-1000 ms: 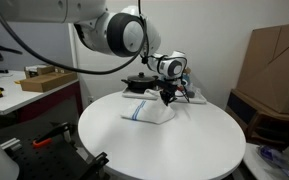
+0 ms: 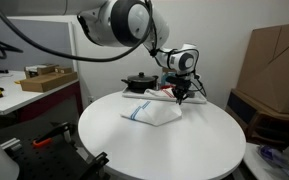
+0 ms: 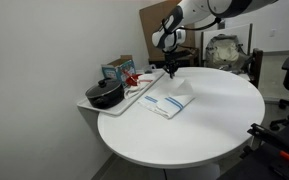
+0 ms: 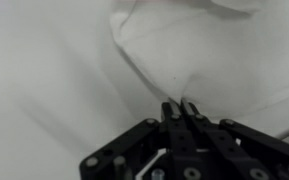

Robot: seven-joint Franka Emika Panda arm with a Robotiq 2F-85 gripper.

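Observation:
A white cloth with blue stripes point(image 2: 144, 111) lies partly flat on the round white table point(image 2: 194, 145). One part of it rises toward my gripper point(image 2: 179, 101), over the far side of the table. In the wrist view the gripper is shut, and folds of the white cloth point(image 4: 219, 60) run down to its fingertips, which pinch an edge of it. In exterior view 2 the striped part of the cloth point(image 3: 164, 104) rests on the table, with a raised flap behind it.
A black pot point(image 3: 105, 93) stands on a white tray along the table's far edge, with red and white items point(image 3: 134, 78) beside it. The table's near and right parts are clear.
My gripper has moved to the right in exterior view 1. The raised part of the cloth has come along and stretches farther right; the striped part looks unmoved.

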